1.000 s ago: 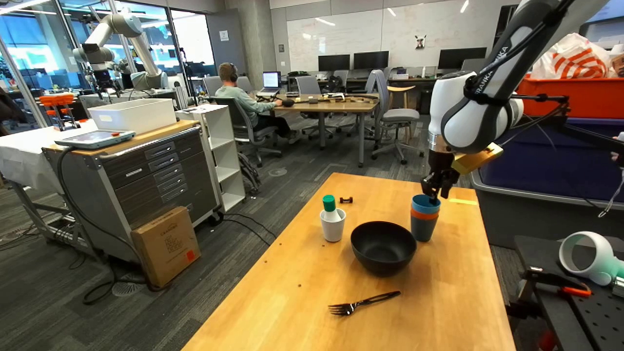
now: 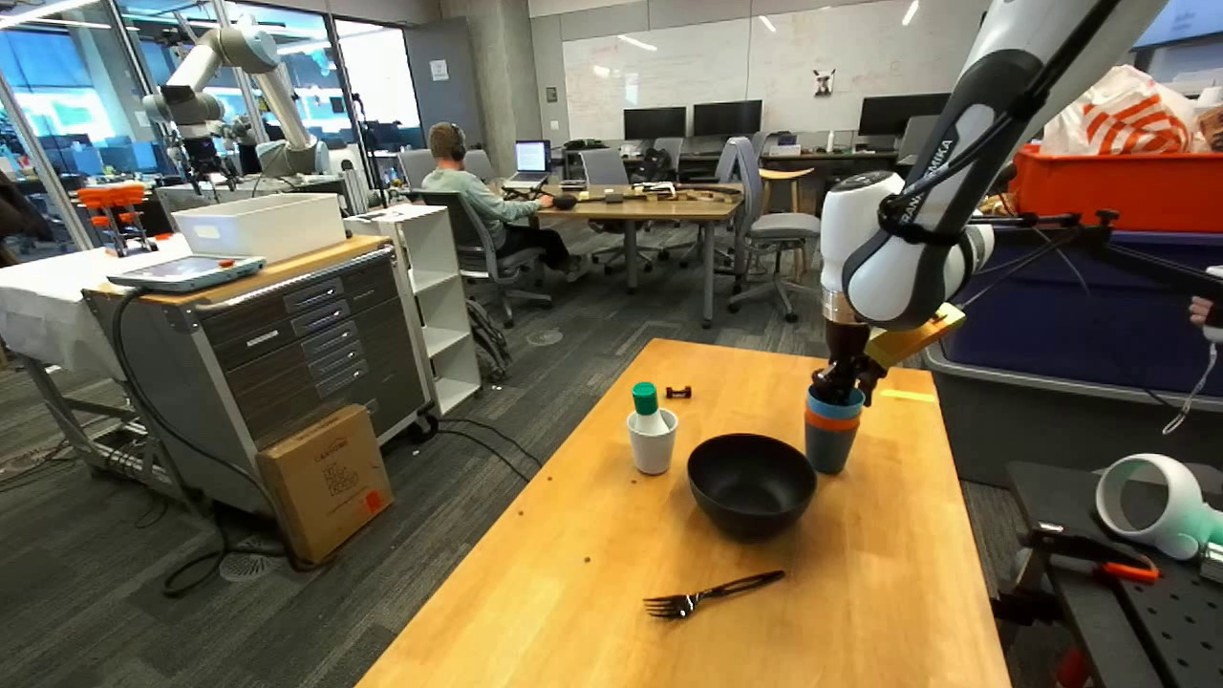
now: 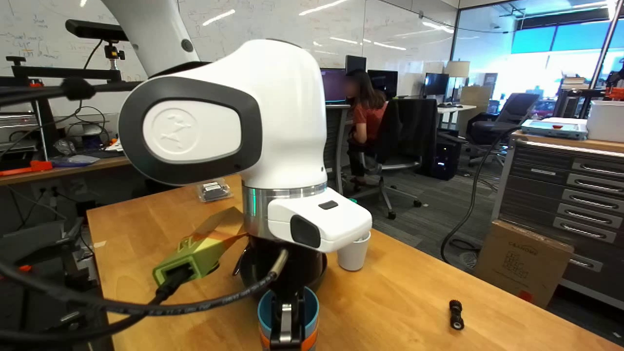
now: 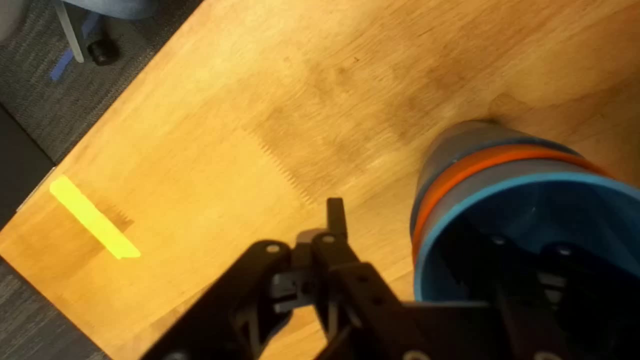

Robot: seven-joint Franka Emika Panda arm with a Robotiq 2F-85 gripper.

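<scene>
A stack of nested cups (image 2: 830, 445), blue at the top rim, orange below it and grey-blue underneath, stands upright on the table behind the black bowl (image 2: 751, 487). My gripper (image 2: 857, 392) is low at the stack's rim, its fingers apart. In the wrist view one finger (image 4: 337, 219) is outside the cups, over bare wood, while the other reaches into the blue top cup (image 4: 540, 192). The near cup wall lies between them, with a gap on the outer side. In exterior view 2 the arm hides most of the bowl.
A white cup (image 2: 653, 449) holding a green-capped bottle (image 2: 645, 399) stands left of the bowl. A black fork (image 2: 713, 594) lies in front, and a small dark dumbbell-shaped piece (image 2: 678, 392) farther back. Yellow tape (image 4: 94, 216) marks one table corner. The front table area is mostly clear.
My arm has moved left and slightly down in exterior view 1, bringing the gripper from just above the cup rim to lower over it. The cups and bowl have stayed put.
</scene>
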